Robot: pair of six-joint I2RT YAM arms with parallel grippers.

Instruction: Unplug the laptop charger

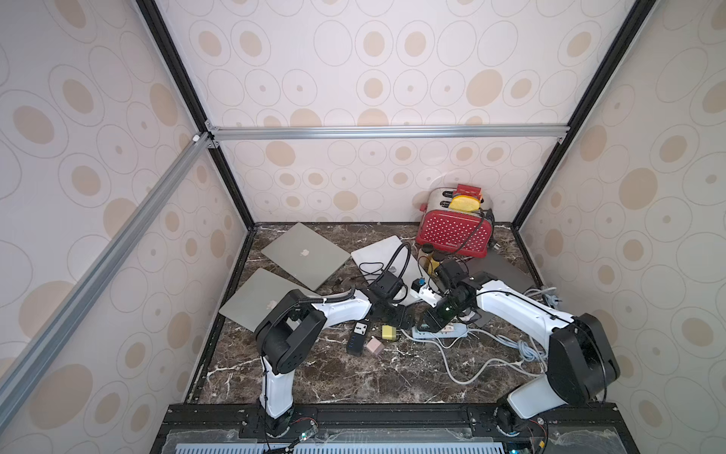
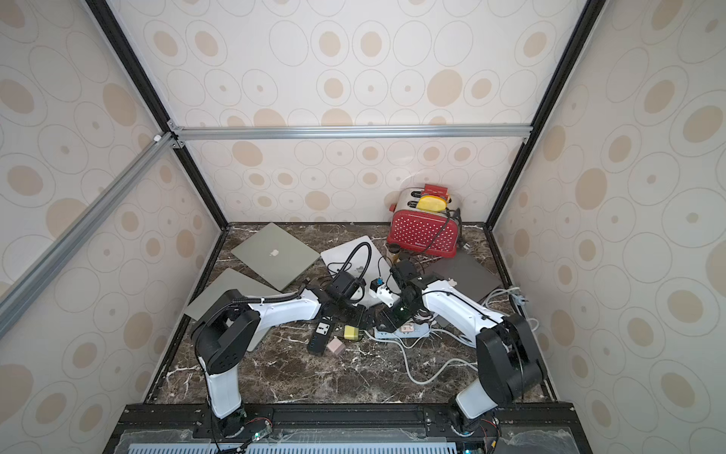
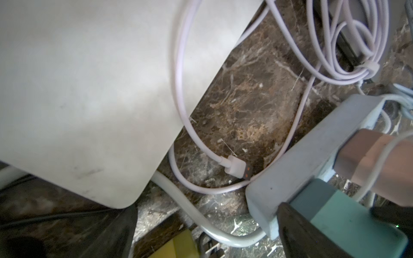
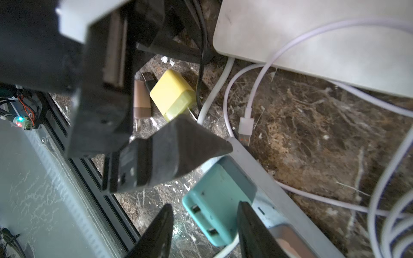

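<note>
A teal charger (image 4: 219, 197) sits in one end of the pale blue power strip (image 3: 309, 159), with a pink adapter (image 3: 374, 163) farther along it. In the left wrist view my left gripper is open, one finger (image 3: 301, 234) beside the strip's end and the teal charger. My right gripper has its fingers at the teal charger's outer end. One right finger (image 4: 251, 232) overlaps the charger's edge; bare table shows between the other finger and the charger. Whether they pinch it is unclear.
A loose white USB plug (image 3: 235, 166) lies behind the strip by a silver laptop (image 3: 86, 94). A yellow adapter (image 4: 172, 90) and a dark remote (image 1: 355, 339) lie left of it. Behind stands a red toaster (image 1: 453, 230). The front of the table is mostly clear.
</note>
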